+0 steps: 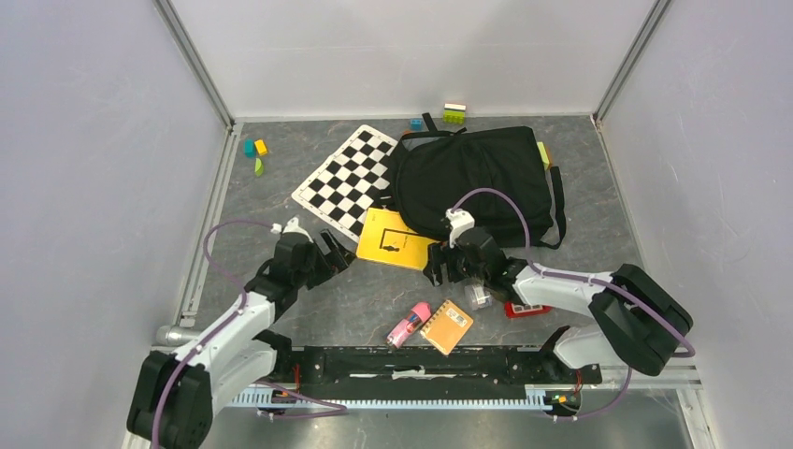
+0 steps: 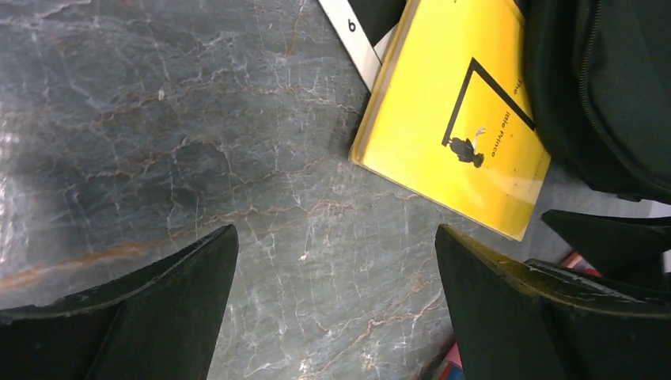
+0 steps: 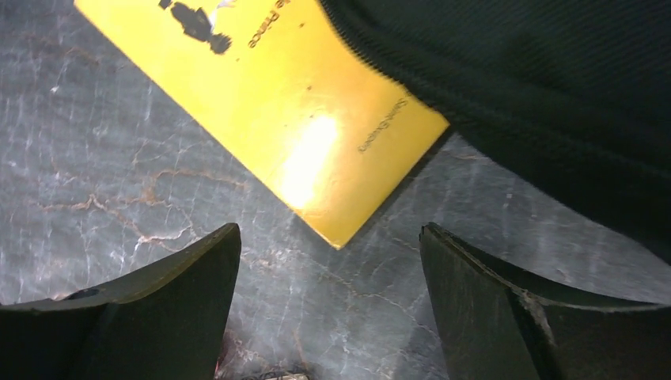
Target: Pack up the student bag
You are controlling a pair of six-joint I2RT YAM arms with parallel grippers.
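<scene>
A yellow book (image 1: 383,234) lies on the grey floor, partly under the edge of a black bag (image 1: 472,173), beside a checkered board (image 1: 337,182). My left gripper (image 1: 335,249) is open and empty just left of the book, which fills the upper right of the left wrist view. My right gripper (image 1: 439,262) hangs open at the book's right end, with the book's corner (image 3: 336,233) just beyond its fingers in the right wrist view.
A pink bottle (image 1: 407,325), orange notebook (image 1: 447,327), clear container (image 1: 478,296) and red case (image 1: 519,309) lie along the front. Several small blocks (image 1: 261,148) lie at the back. The left floor is fairly clear.
</scene>
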